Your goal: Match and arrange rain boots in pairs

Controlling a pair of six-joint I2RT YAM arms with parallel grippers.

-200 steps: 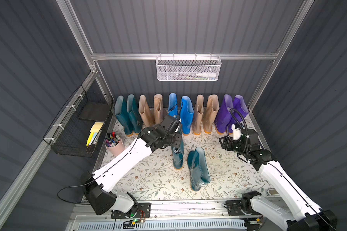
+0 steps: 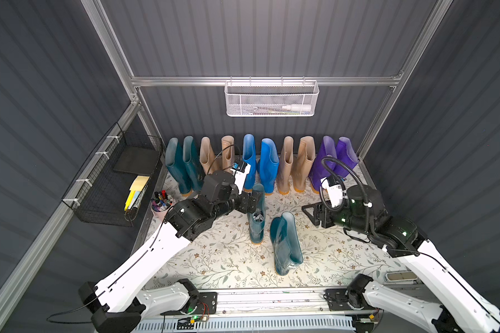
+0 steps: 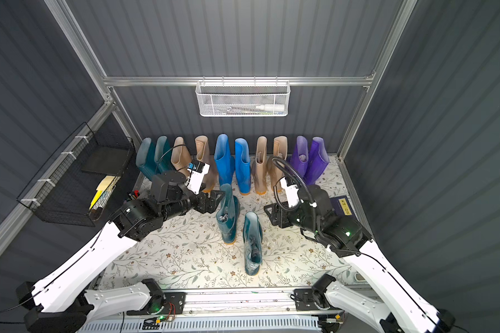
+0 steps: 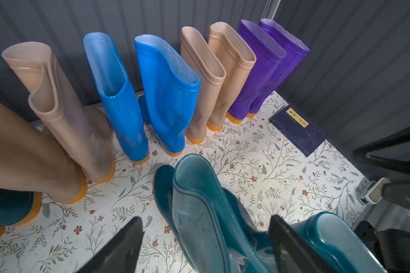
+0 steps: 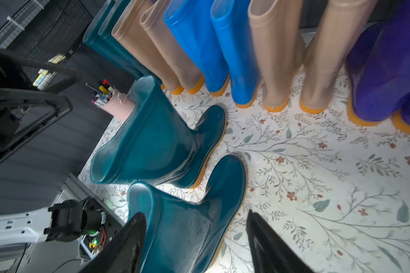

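Note:
Two teal boots stand on the patterned table's middle: the farther teal boot [image 2: 256, 228] and the nearer teal boot [image 2: 286, 247]. Beside the top of the farther one is my left gripper, its fingers apart; in the left wrist view that boot's shaft appears in the gap, but the frames show no grasp. To the right of the nearer boot, my right gripper is open and clear of it. Along the back wall stand a teal pair [image 2: 184, 166], a beige pair [image 2: 210, 155], a blue pair [image 2: 267, 166], another beige pair [image 2: 304, 166] and a purple pair [image 2: 322, 166].
A pink pen cup [image 5: 119, 105] stands at the left, below a black wire basket [image 2: 102, 199]. A dark flat box [image 4: 299, 129] lies by the right wall. Above the row hangs a white mesh basket [image 2: 272, 98]. The table's front left and front right are clear.
My left arm has shifted left and up from the farther teal boot. My right gripper has moved left toward the nearer one and opened. Both boots stay in place.

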